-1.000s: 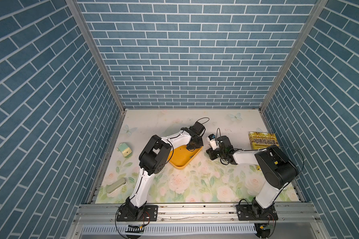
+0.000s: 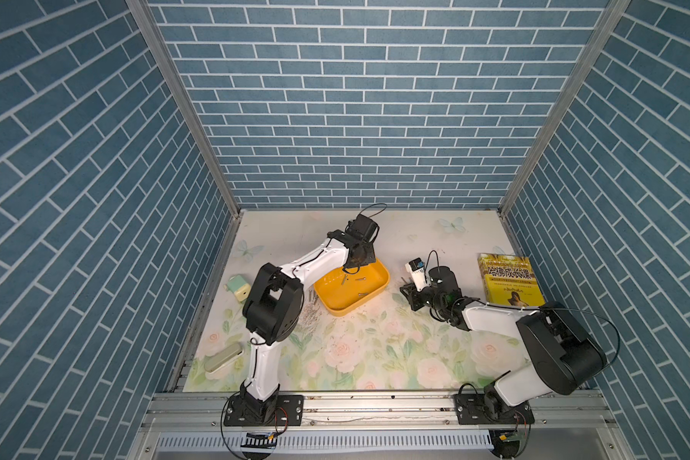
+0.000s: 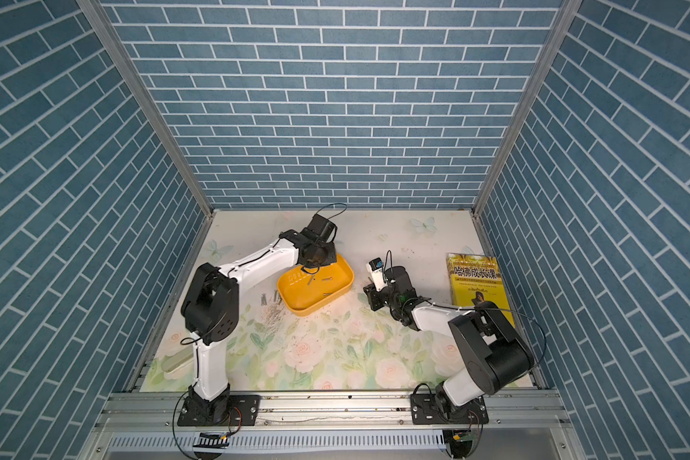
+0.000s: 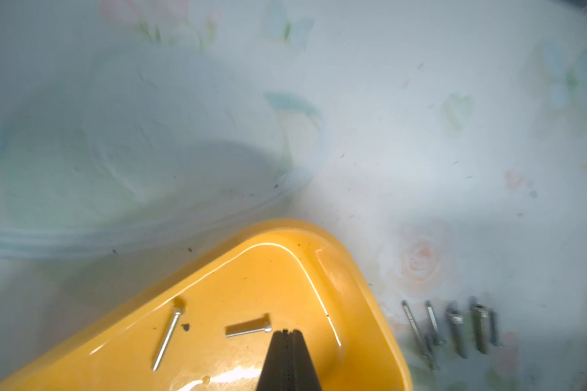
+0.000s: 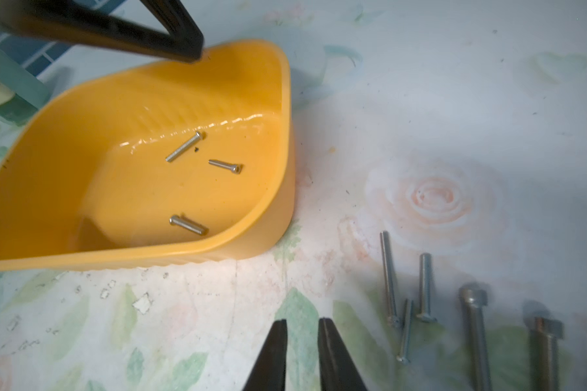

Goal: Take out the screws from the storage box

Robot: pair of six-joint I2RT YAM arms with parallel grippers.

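The orange storage box (image 2: 337,299) lies mid-table, holding silver screws: a long one, a short one and one near its near wall (image 5: 188,224) in the right wrist view. My left gripper is above the box, fingertips together with nothing seen between them. My right gripper is just right of the box, part open and empty over bare table. Several screws and bolts (image 5: 477,325) lie on the table to the right of the box.
A yellow book (image 2: 510,280) lies at the right, a small green object (image 2: 237,287) and a pale bar (image 2: 224,356) at the left. The back and front middle of the table are mostly clear.
My left arm has moved up and to the left, uncovering more of the box. My right arm has shifted slightly rightward and toward the front. The box looks slightly shifted.
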